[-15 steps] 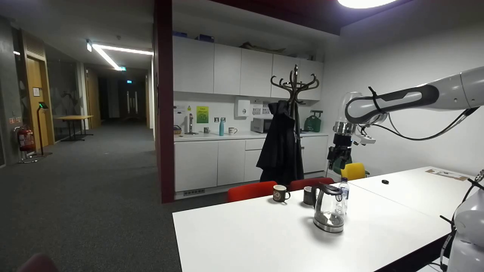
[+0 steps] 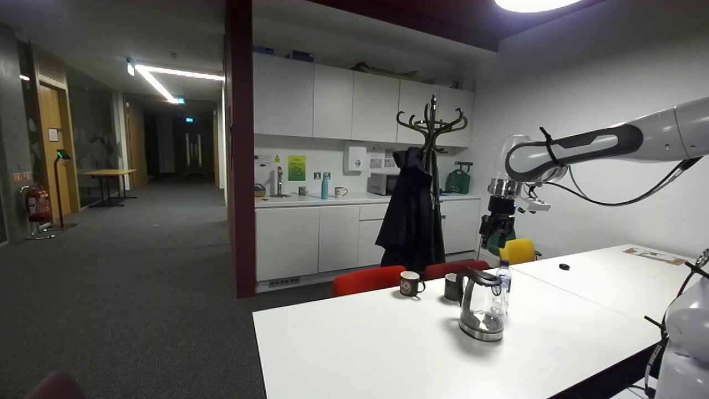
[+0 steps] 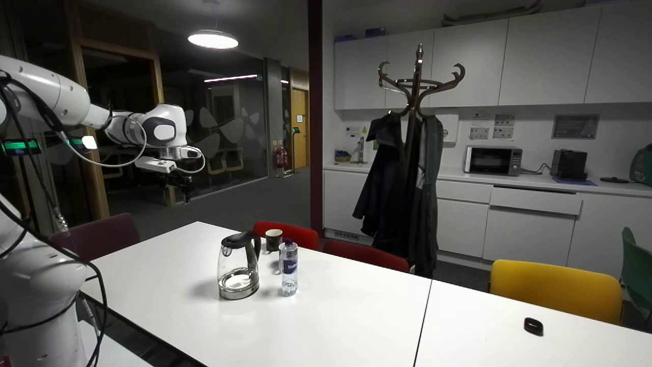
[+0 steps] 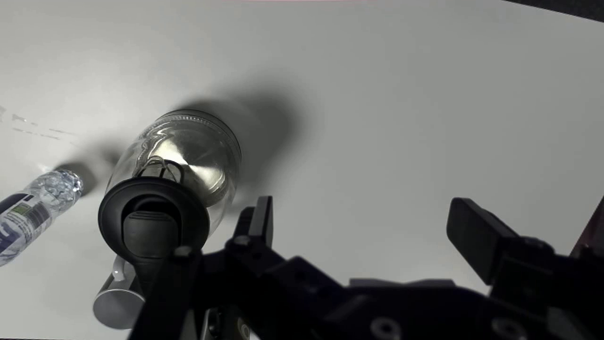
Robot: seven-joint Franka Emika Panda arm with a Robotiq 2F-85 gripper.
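Observation:
A glass kettle [image 2: 481,309] with a black lid and handle stands upright on the white table [image 2: 345,346]. Close by it are a clear water bottle [image 3: 289,269] and a dark mug [image 2: 453,287]. A second dark mug [image 2: 409,285], with a pale emblem, sits near the table's far edge. In the wrist view a mug [image 4: 118,309] shows below the kettle's lid. My gripper is open, its fingers wide apart with only bare table seen between them. It hangs above the table, clear of the objects, and the kettle appears left of its fingers in the wrist view.
Red chairs [image 2: 369,280] and a yellow chair [image 3: 554,289] line the table's far side. A small black object [image 3: 533,326] lies on the adjoining table section. A coat stand [image 3: 414,92] rises behind. Much of the tabletop is bare.

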